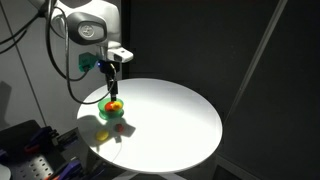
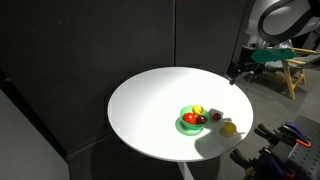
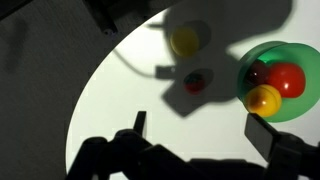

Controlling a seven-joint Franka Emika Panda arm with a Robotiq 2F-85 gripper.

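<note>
Above the white table, my gripper is open, and nothing shows between its fingers. Beneath it and off to one side is a green bowl (image 3: 312,75). The bowl holds a red fruit (image 3: 288,78), an orange-yellow fruit (image 3: 263,101) and a dark red one (image 3: 257,72). On the bare tabletop, outside the bowl, lie a yellow fruit (image 3: 185,41) and a small dark red item (image 3: 194,82). In exterior view 2 the gripper (image 2: 231,80) hangs clear of the table, to the right of the bowl (image 2: 190,127).
The oval white table (image 1: 180,110) is bare across its larger part, away from the bowl. Its curved edge runs close to the loose yellow fruit (image 2: 230,128). A dark frame with cables (image 1: 60,150) stands beside the table, and a wooden chair (image 2: 296,68) stands behind the arm.
</note>
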